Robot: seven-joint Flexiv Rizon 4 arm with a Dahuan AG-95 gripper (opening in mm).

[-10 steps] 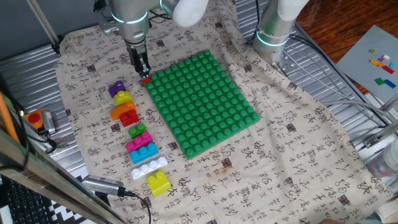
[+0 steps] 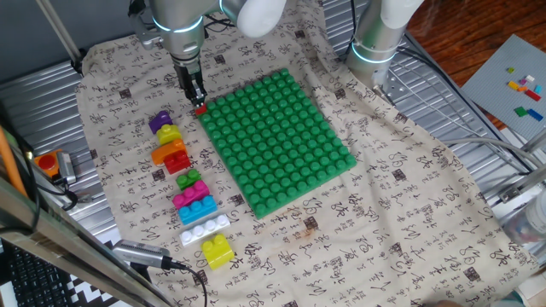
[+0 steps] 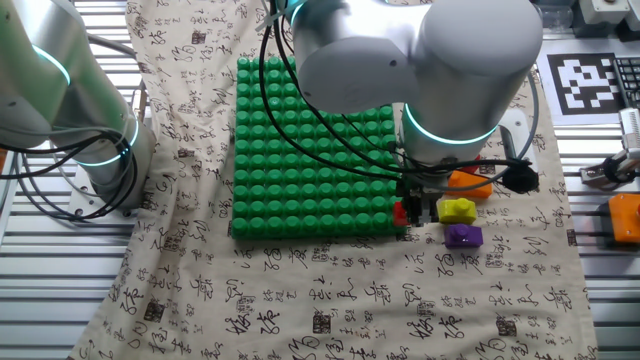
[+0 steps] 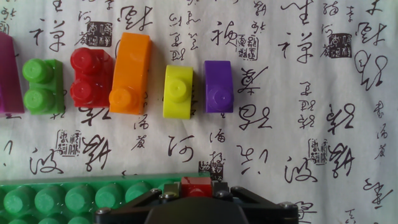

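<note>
My gripper [image 2: 200, 103] points down at the far left corner of the green baseplate [image 2: 271, 147]. Between its fingertips is a small red brick [image 4: 196, 185], with one dark tip against each side in the wrist view. The red brick [image 3: 399, 214] is at the plate's corner in exterior view 2; whether it is pressed onto the studs or just above them I cannot tell. Beside the plate runs a row of loose bricks, among them a purple brick [image 4: 219, 87], a yellow brick [image 4: 178, 92], an orange brick [image 4: 131, 74] and another red brick [image 4: 91, 78].
Farther along the row lie a white brick [image 2: 206, 229] and a second yellow brick [image 2: 218, 251]. My own arm's base [image 2: 376, 51] stands behind the plate. A grey board [image 2: 503, 77] with small bricks is off at the right. The cloth right of the plate is clear.
</note>
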